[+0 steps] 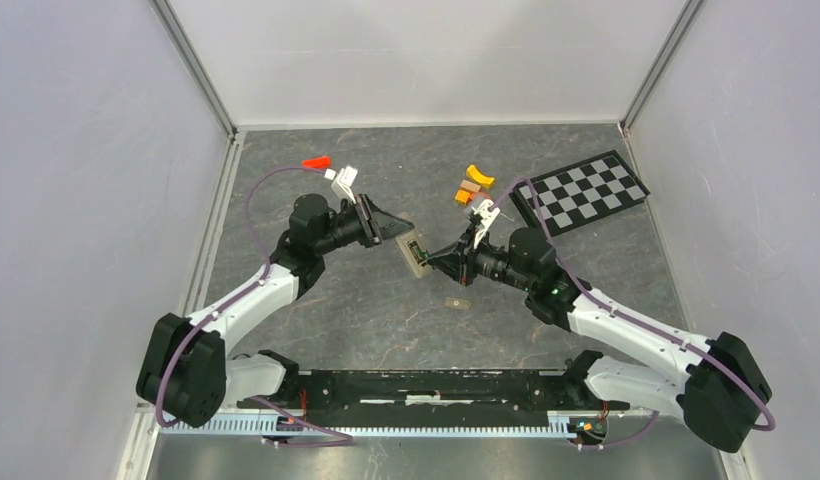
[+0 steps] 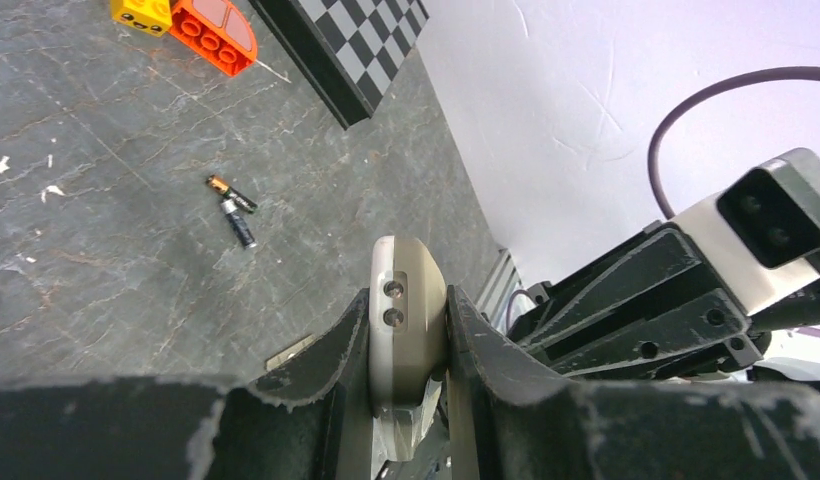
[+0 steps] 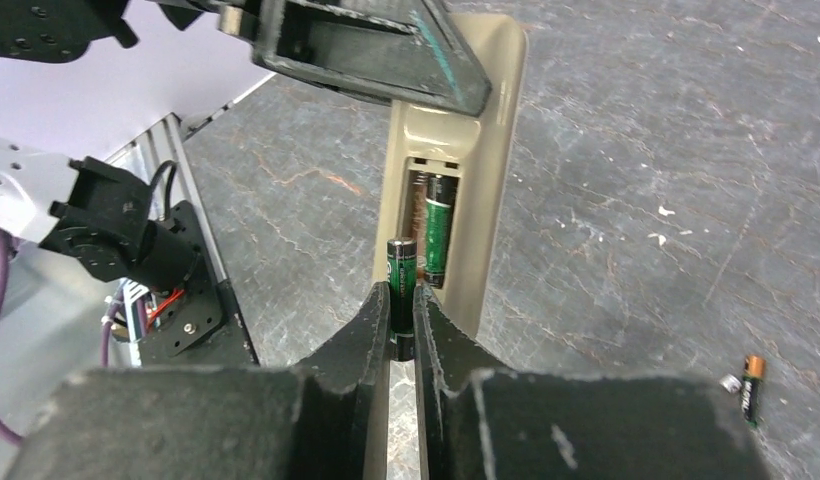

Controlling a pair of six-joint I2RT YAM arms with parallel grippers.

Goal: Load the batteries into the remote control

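Observation:
The beige remote control (image 3: 492, 140) hangs above the table with its battery bay facing my right wrist camera. My left gripper is shut on the remote's end. One green-and-black battery (image 3: 438, 232) lies in the bay, and the slot (image 3: 419, 215) beside it shows a bare spring. Upright between the tips of my right gripper is another green battery (image 3: 402, 270), in front of the bay's lower left part; whether it touches the remote I cannot tell. Two more batteries lie on the table, one copper-topped (image 2: 232, 194) and one dark and silver (image 2: 238, 224).
The battery cover (image 1: 457, 303) lies on the table below the grippers. Toy bricks (image 1: 469, 190), a yellow piece (image 1: 480, 176) and a checkerboard (image 1: 583, 194) occupy the back right. An orange piece (image 1: 316, 162) is at the back left. Front left table is clear.

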